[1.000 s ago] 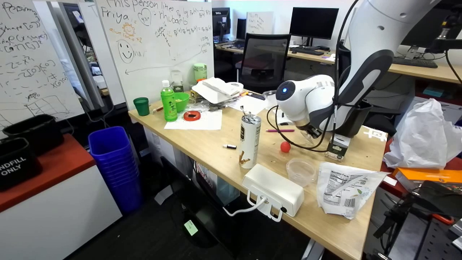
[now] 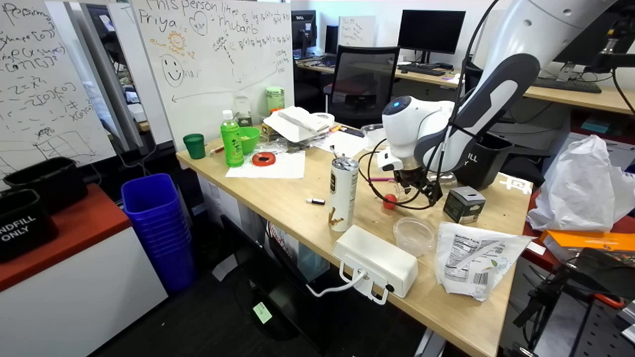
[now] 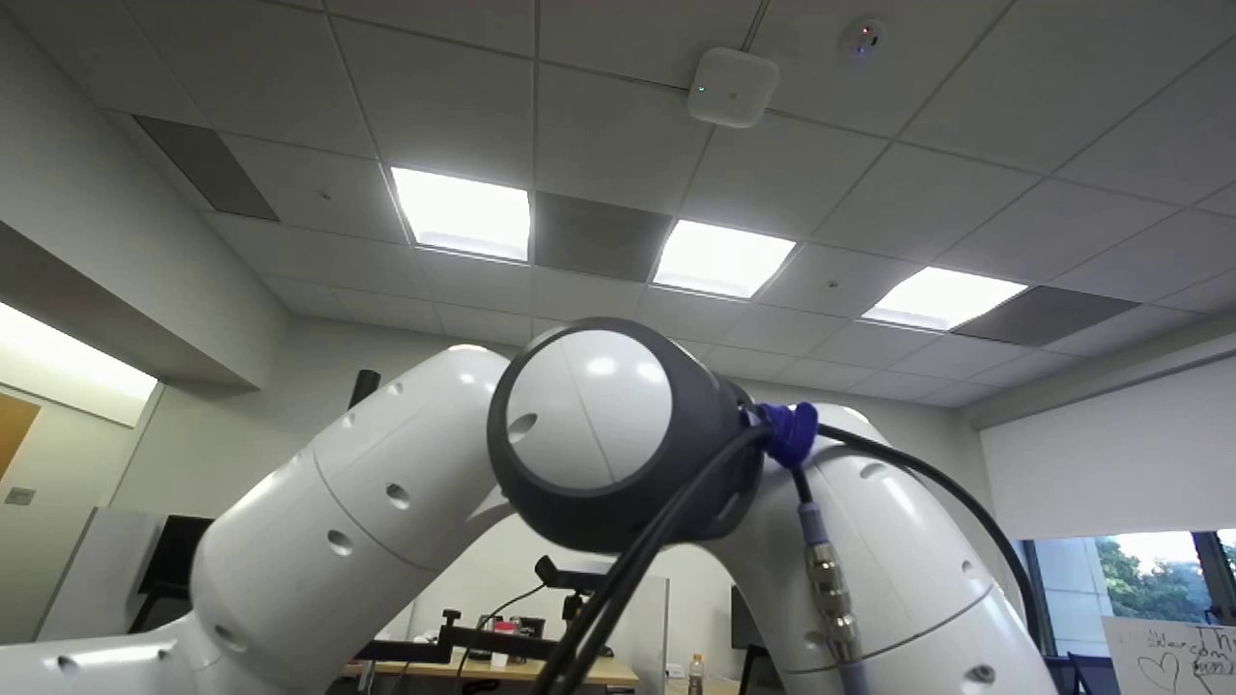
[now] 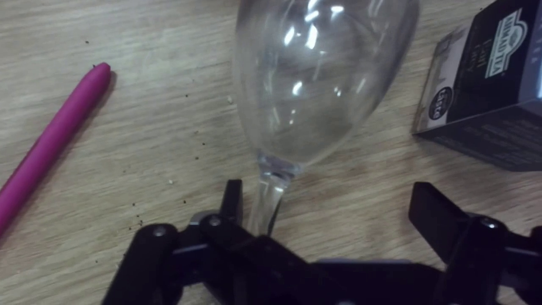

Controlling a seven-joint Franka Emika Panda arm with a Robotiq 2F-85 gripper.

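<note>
A clear wine glass (image 4: 315, 96) lies on its side on the wooden table, its bowl pointing away from my gripper in the wrist view. My fingers stand open, with the glass's stem (image 4: 266, 203) in the space between them, much closer to the left finger than to the right one. Nothing is gripped, and the foot of the glass is hidden behind the gripper. In exterior view 1 the gripper (image 2: 418, 183) is low over the table, partly covered by cables. Exterior view 2 shows only the upper arm.
A black tea box (image 2: 464, 204) stands right of the glass, and a magenta marker (image 4: 56, 140) lies to its left. Close by are a red ball (image 2: 389, 201), a clear plastic tub (image 2: 413, 236), a tall can (image 2: 342, 193) and a white foil bag (image 2: 476, 259).
The hand has tilted and shifted, so the dark gripper now shows more in exterior view 1. The tea box appears turned, and the red ball sits very slightly further left.
</note>
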